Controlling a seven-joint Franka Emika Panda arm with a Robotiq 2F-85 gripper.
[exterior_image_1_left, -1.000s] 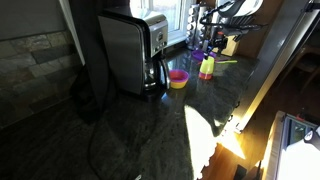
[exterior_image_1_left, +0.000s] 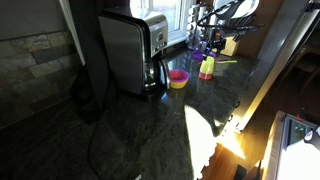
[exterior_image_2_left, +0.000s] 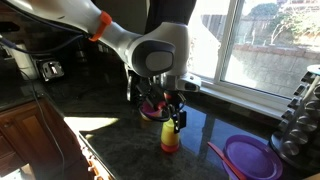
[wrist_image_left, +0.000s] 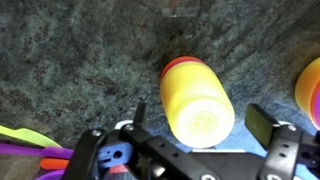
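A yellow container (wrist_image_left: 198, 110) with a red end (wrist_image_left: 183, 62) stands upright on the dark counter. In the wrist view, my open gripper has one finger (wrist_image_left: 140, 115) to its left and the other finger (wrist_image_left: 258, 122) to its right. Gaps show between the container and both fingers, so nothing is held. From the second exterior view, the gripper hangs close above the yellow container (exterior_image_2_left: 170, 135). The first exterior view shows the container (exterior_image_1_left: 207, 68) small and far off.
Beside the coffee maker (exterior_image_1_left: 138, 50) sit a pink bowl (exterior_image_1_left: 178, 75) and a yellow bowl (exterior_image_1_left: 176, 85). A purple plate (exterior_image_2_left: 258, 158) with a red utensil (exterior_image_2_left: 228, 160) lies near the window. The counter's near stretch (exterior_image_1_left: 130, 135) is clear.
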